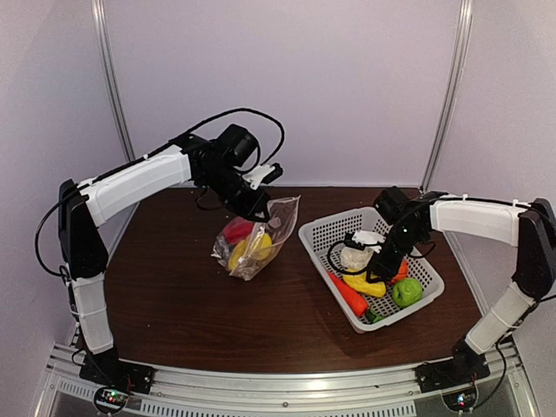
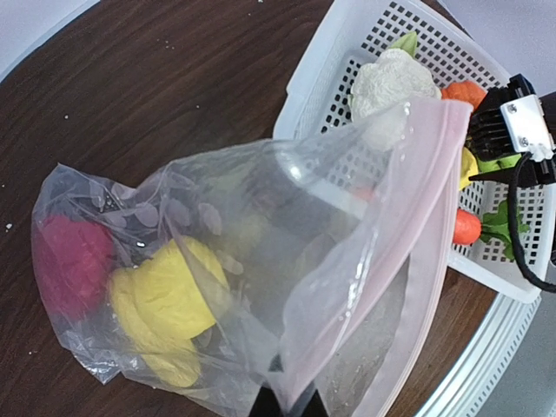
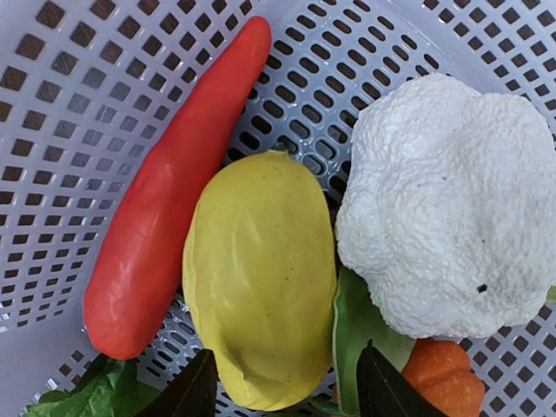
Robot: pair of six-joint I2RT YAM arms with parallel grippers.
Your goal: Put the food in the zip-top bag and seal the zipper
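Observation:
My left gripper (image 1: 259,211) is shut on the rim of the clear zip bag (image 2: 261,252), which leans on the table with a red item (image 2: 74,261) and yellow items (image 2: 174,304) inside. My right gripper is low in the basket, fingers apart at the near end of a yellow vegetable (image 3: 261,269). Beside it lie a red-orange carrot (image 3: 161,217), a white cauliflower (image 3: 443,200) and an orange pumpkin-like item (image 3: 439,382); a green pepper (image 1: 407,292) sits at the basket's right.
The white perforated basket (image 1: 314,241) stands right of the bag on the dark table (image 1: 200,321). The table's left and front are clear. Metal rails and pale walls bound the space.

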